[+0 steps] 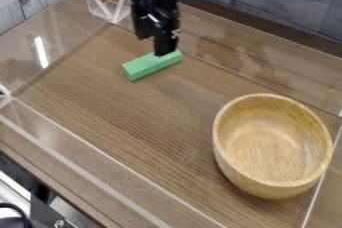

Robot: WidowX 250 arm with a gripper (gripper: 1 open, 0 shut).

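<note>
My gripper [158,37] hangs above and a little behind a green block [152,64], which lies flat on the wooden table [120,122] in the upper middle. The gripper is dark and pointed downward, open, apart from the block. A large pale yellow bowl [270,172] sits at the lower right.
A white wire-like object [107,2] stands at the top left, and another white piece is at the left edge. The middle, lower left and upper right of the table are clear. Dark cables lie beyond the lower left edge.
</note>
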